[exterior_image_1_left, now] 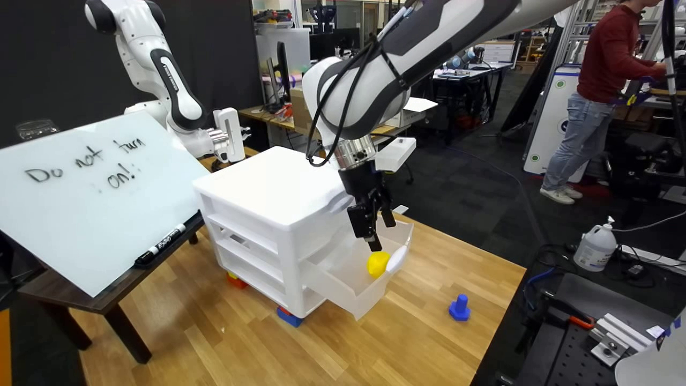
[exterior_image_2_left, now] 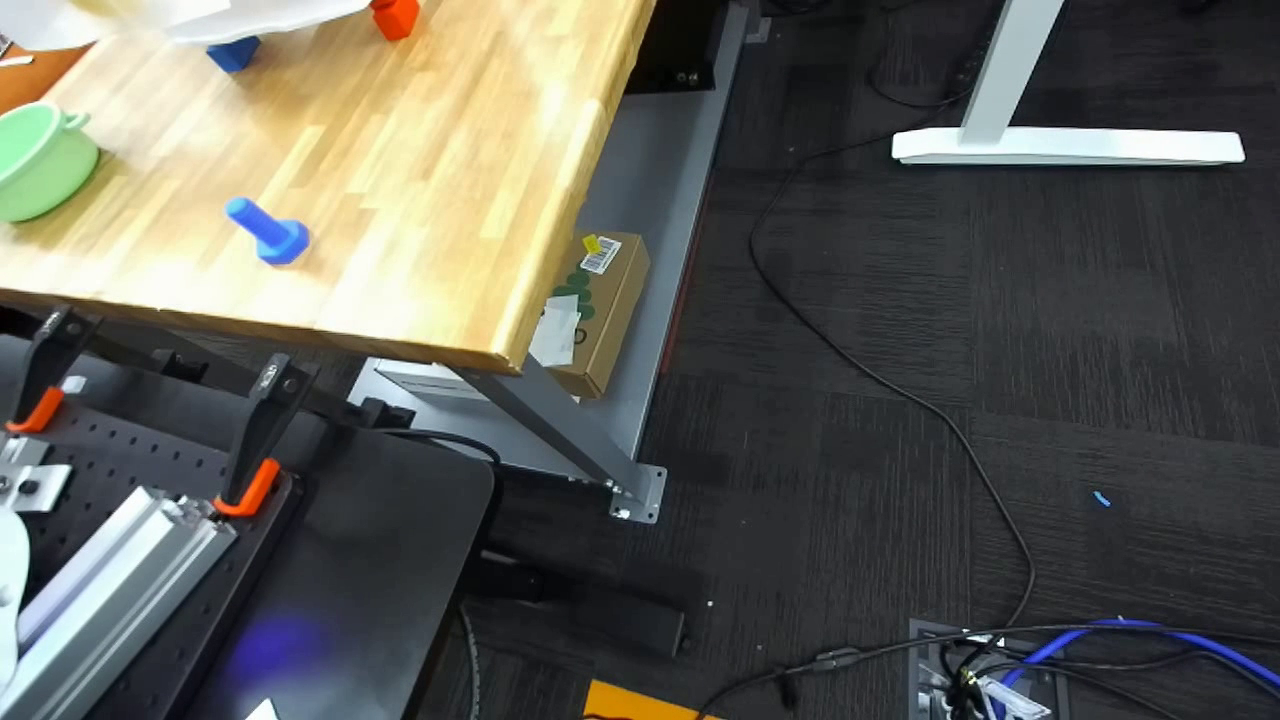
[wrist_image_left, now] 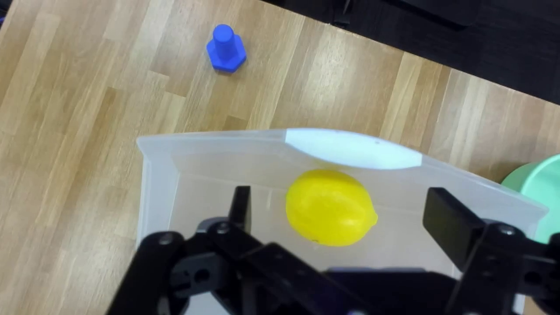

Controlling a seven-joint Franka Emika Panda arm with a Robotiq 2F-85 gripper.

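Observation:
In exterior view 1, a white drawer unit (exterior_image_1_left: pixel 257 193) stands on the wooden table with its bottom drawer (exterior_image_1_left: pixel 347 286) pulled out. Inside that drawer, close to its front wall, lies a yellow lemon (exterior_image_1_left: pixel 378 264). My gripper (exterior_image_1_left: pixel 380 234) points down over the drawer, just above the lemon. Seen from the wrist, the lemon (wrist_image_left: pixel 330 208) appears between the spread black fingers, with clear space on both sides. The gripper is open and holds nothing.
A blue bolt (exterior_image_1_left: pixel 460 307) stands on the table in front of the drawer. Beside the drawer sits a green pot (exterior_image_2_left: pixel 48 162), and a whiteboard (exterior_image_1_left: pixel 96 186) leans left of the unit. Blue and red blocks show under the unit. Bare table lies around the bolt.

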